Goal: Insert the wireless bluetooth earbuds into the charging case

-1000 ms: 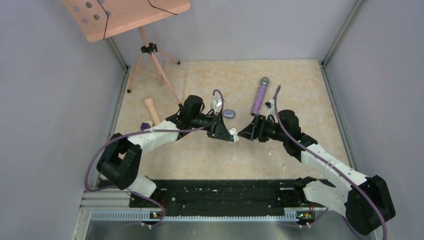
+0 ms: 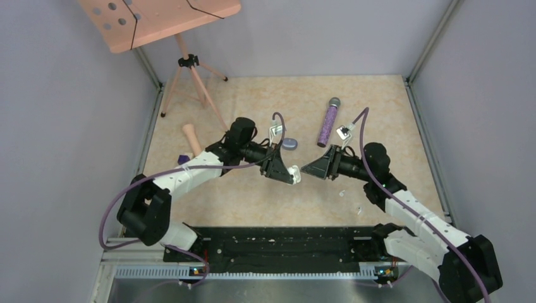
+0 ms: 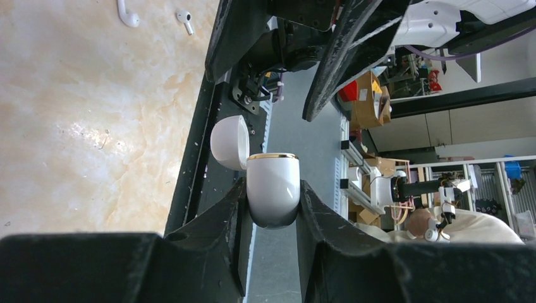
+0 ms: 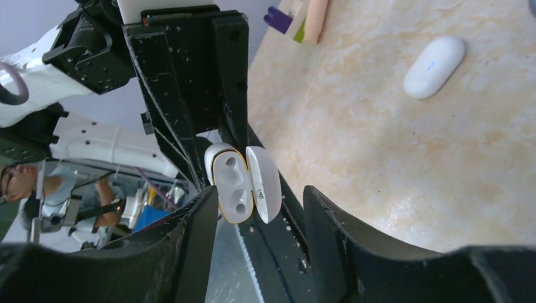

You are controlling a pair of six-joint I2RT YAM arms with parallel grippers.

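Note:
The white charging case [image 4: 232, 183] has its lid [image 4: 265, 183] swung open, and both earbud slots look empty in the right wrist view. My left gripper is shut on the case and holds it above the table. Facing it from the right, my right gripper is part open, its fingers [image 4: 332, 233] apart with nothing between them; the case shows beyond their tips. Two white earbuds lie on the table: one earbud [image 3: 184, 19] shows whole in the left wrist view, the other earbud [image 3: 129, 17] is cut off by the top edge.
A grey-blue oval mouse-like object [image 2: 289, 144] lies behind the grippers, with a purple microphone [image 2: 328, 122] farther back. At the left are a wooden-coloured rod [image 2: 192, 139], a purple block [image 2: 184, 159] and a pink tripod stand [image 2: 201, 82]. The front middle of the table is clear.
The right gripper backed away from the case a little and turned. Its fingers now look wider apart. The left gripper, still with the case, shifted only slightly.

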